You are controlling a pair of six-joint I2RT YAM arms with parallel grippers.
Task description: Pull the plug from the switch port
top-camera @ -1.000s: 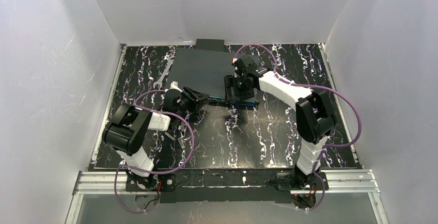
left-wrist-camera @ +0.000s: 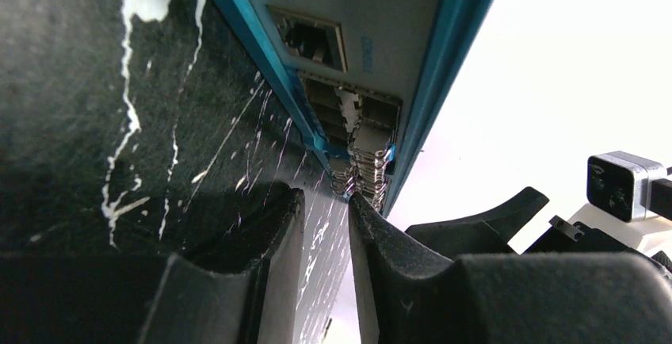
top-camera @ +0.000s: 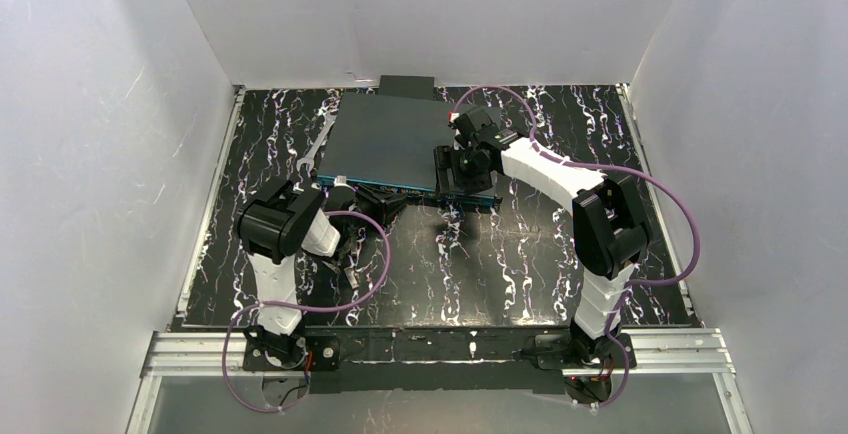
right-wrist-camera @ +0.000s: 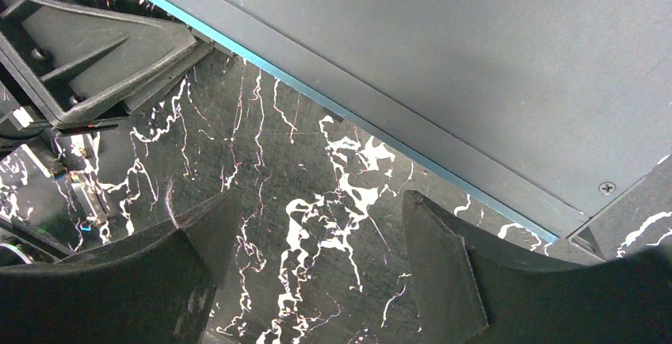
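Observation:
The switch [top-camera: 385, 139] is a flat dark box with a blue front edge, lying at the back of the table. In the left wrist view its front face shows an empty port [left-wrist-camera: 309, 39] and a larger port beside it holding a ribbed metal plug [left-wrist-camera: 369, 171]. My left gripper is part open just short of this plug, the plug nearly in line with the right-hand fingertip [left-wrist-camera: 358, 209]. Nothing shows between those fingers. Over the switch's right part, my right gripper stands wide open and empty above its edge.
A wrench [top-camera: 318, 144] lies left of the switch. Small metal pieces [right-wrist-camera: 89, 197] lie on the table below the left arm. The marbled table [top-camera: 460, 274] is clear in the front middle and right.
The left arm has swung to the right over the last second, its gripper lowering and turning along the switch's front edge. The right arm and switch stay still.

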